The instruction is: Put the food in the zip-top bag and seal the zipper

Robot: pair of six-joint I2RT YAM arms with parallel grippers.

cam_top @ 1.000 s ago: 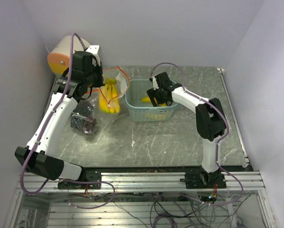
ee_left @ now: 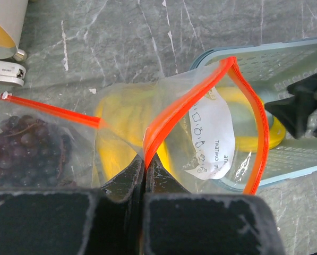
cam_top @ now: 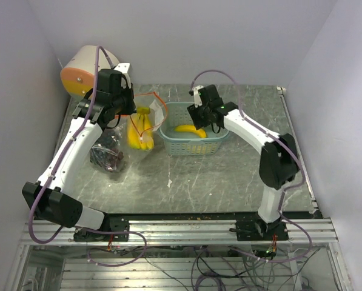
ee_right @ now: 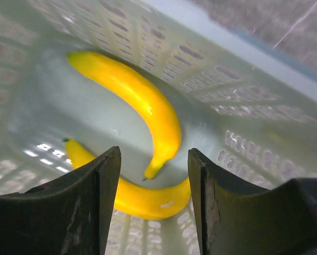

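Note:
A clear zip bag with orange edging holds yellow bananas (cam_top: 139, 130); my left gripper is shut on the bag's upper edge, which gapes with its white printed label (ee_left: 211, 133). My right gripper is open above the light-blue basket (cam_top: 190, 147), where two loose bananas lie: one curved banana (ee_right: 147, 106) along the side, another banana (ee_right: 147, 202) nearer the fingers. Neither is between the fingertips.
A bag of dark grapes (ee_left: 28, 151) lies left of the banana bag. A cream cylindrical object (cam_top: 83, 66) stands at the back left. The front and right of the counter are clear.
Over the last second my right gripper rose from low in the basket. My left gripper shifted slightly right with the bag.

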